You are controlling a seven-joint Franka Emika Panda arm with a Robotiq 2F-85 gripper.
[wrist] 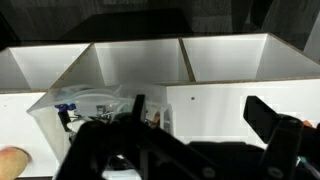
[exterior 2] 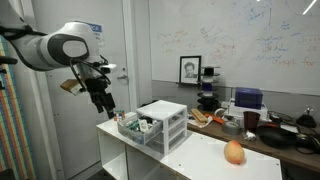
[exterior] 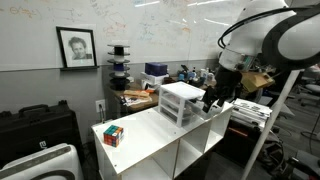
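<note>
My open gripper hangs above the white shelf unit (wrist: 215,108), with no object visible between its fingers in the wrist view. A drawer unit with a white top (exterior 2: 163,109) stands on the shelf. Its clear drawer (exterior 2: 136,130) is pulled out, holding several small mixed items. From the wrist, part of that drawer (wrist: 88,97) shows at the lower left, partly hidden by a dark finger. A multicoloured cube (exterior: 113,135) sits at one end of the shelf top. At the other end rests a round orange-yellow fruit (exterior 2: 234,152).
Open shelf compartments (wrist: 135,63) run along the unit's side. A dark pan (exterior 2: 276,135) and other goods crowd the counter behind. In exterior view 1, a black case (exterior: 40,135) stands at the left. Bare shelf top (exterior 2: 205,158) lies beside the drawers.
</note>
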